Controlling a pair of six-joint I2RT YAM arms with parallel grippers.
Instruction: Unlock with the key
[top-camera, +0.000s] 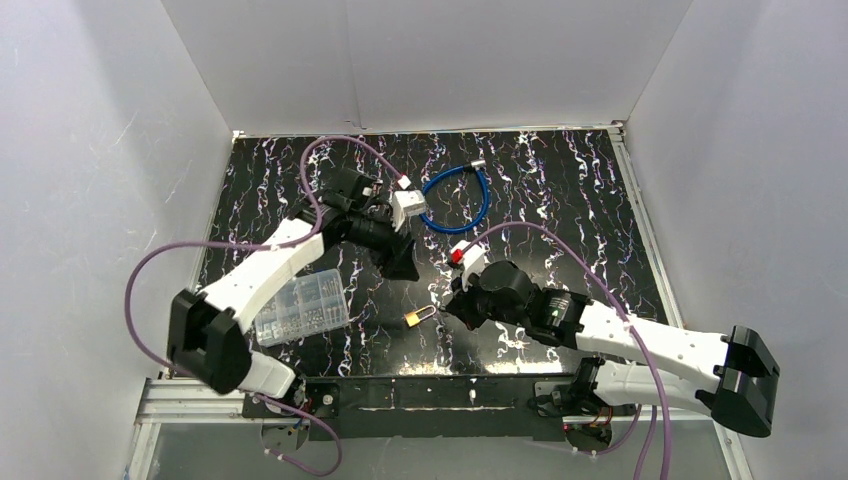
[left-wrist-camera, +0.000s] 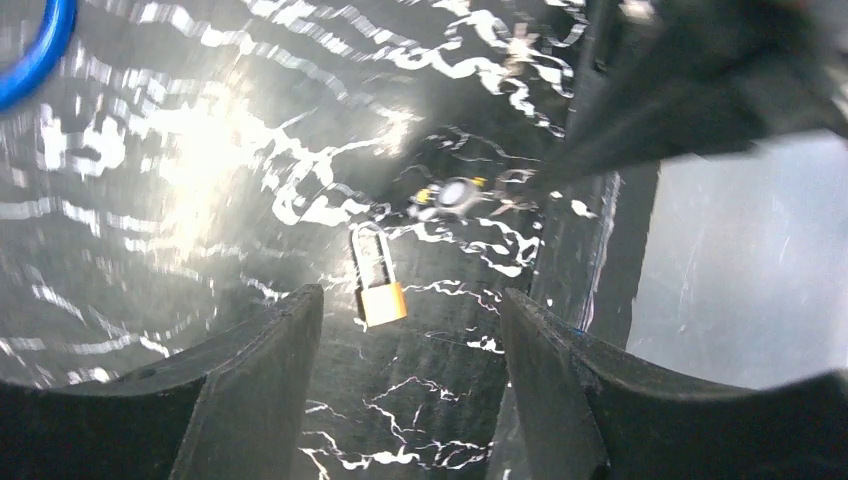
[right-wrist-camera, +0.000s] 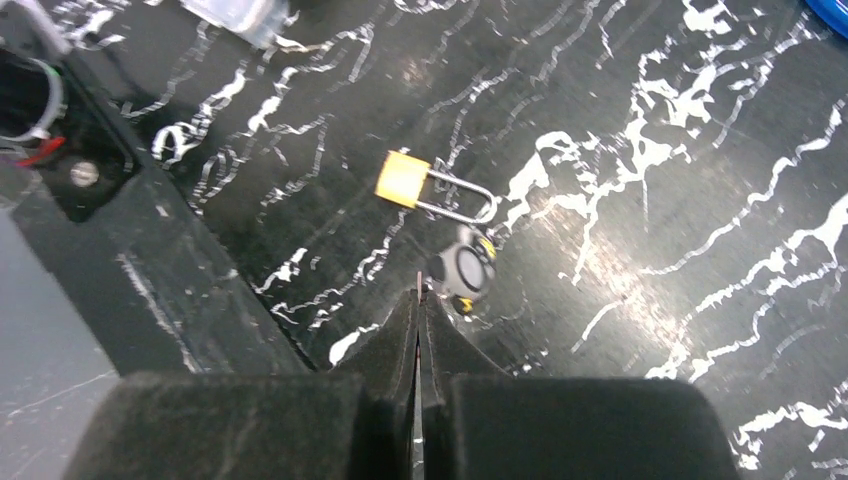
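Note:
A brass padlock (top-camera: 419, 316) with a long silver shackle lies flat near the table's front middle. My left gripper stands open above it, fingers apart, nothing between them; in its view the padlock (left-wrist-camera: 383, 303) shows in the gap. Across from it, my right gripper is shut on a thin piece seen edge-on, which looks like the key (right-wrist-camera: 420, 284); its tip sticks out past the fingers. A round grey fob with yellow bits (right-wrist-camera: 468, 268) shows beside the shackle. Whether it is tied to the key cannot be told.
A clear compartment box (top-camera: 302, 305) with small parts sits at the left. Behind the grippers curls a blue hose (top-camera: 484, 205). The black marbled table is bare at the back right, and its front edge lies close to the padlock.

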